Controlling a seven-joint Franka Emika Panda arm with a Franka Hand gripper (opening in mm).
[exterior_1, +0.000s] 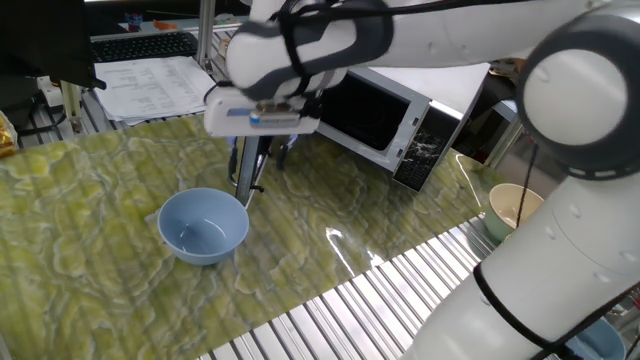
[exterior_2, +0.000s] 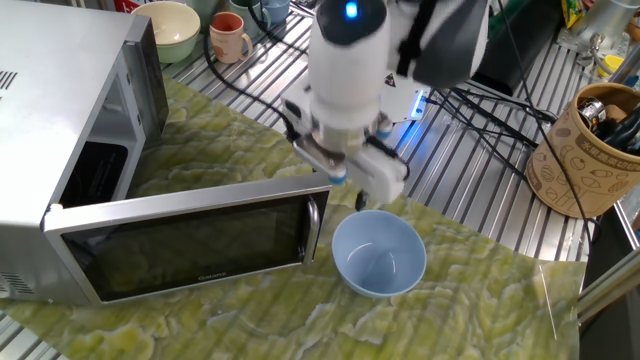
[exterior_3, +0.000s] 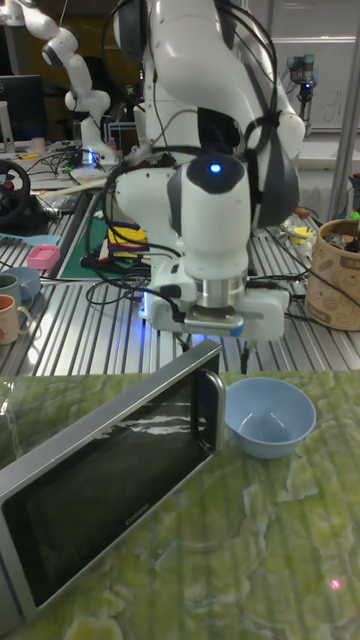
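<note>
A silver microwave (exterior_1: 432, 84) stands with its door (exterior_2: 195, 242) swung wide open. The dark door handle (exterior_2: 313, 230) is at the door's free edge. Close beside that edge, a light blue bowl (exterior_1: 203, 228) sits upright on the green marbled mat; it looks empty in exterior view 2 (exterior_2: 379, 252). My gripper (exterior_1: 257, 167) points down over the top of the door near its free edge, open, its two fingers spread apart to either side of the door edge in exterior view 1. Whether a finger touches the door cannot be made out.
Beyond the mat, a cream and green bowl (exterior_2: 170, 30) and a pink mug (exterior_2: 229, 38) stand on the slatted metal table. A patterned utensil bin (exterior_2: 585, 150) is on the other side. The mat around the blue bowl is largely clear.
</note>
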